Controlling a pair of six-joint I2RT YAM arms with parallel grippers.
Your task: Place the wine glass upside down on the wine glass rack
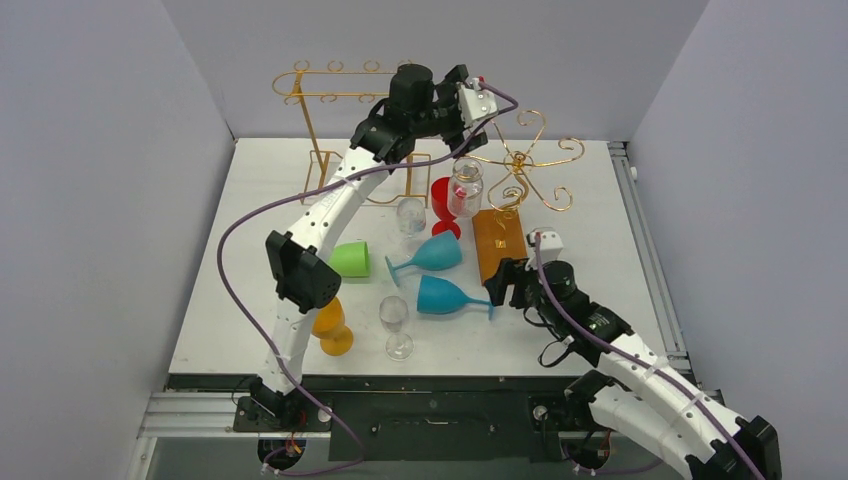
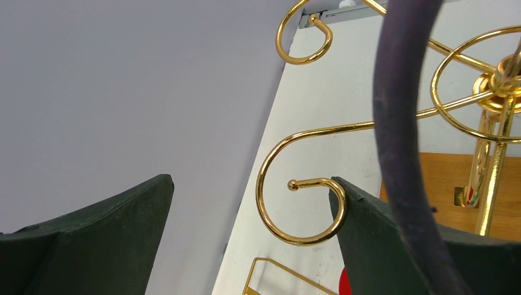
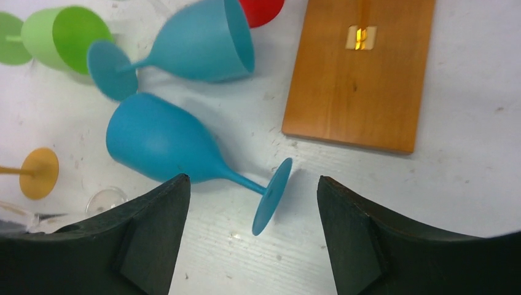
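Note:
The gold rack [image 1: 515,160] stands at the back right on its wooden base [image 1: 487,240]. Two blue wine glasses lie on the table: the nearer one [image 3: 163,141] has its foot toward my right gripper, and the farther blue glass [image 3: 199,46] has its foot toward the left. My right gripper is open; the nearer glass's foot shows in the gap between its fingers, but whether it is level with them I cannot tell. Beside the rack, my left gripper is open, with a curled rack hook [image 2: 301,239] seen near its right finger.
A gold frame [image 1: 322,165] with loops stands at the back left. Around the table are a red glass [image 1: 443,195], a clear jar [image 1: 465,190], a green cup [image 1: 350,260], an orange glass [image 1: 332,325] and a clear glass [image 1: 395,318]. The front right tabletop is free.

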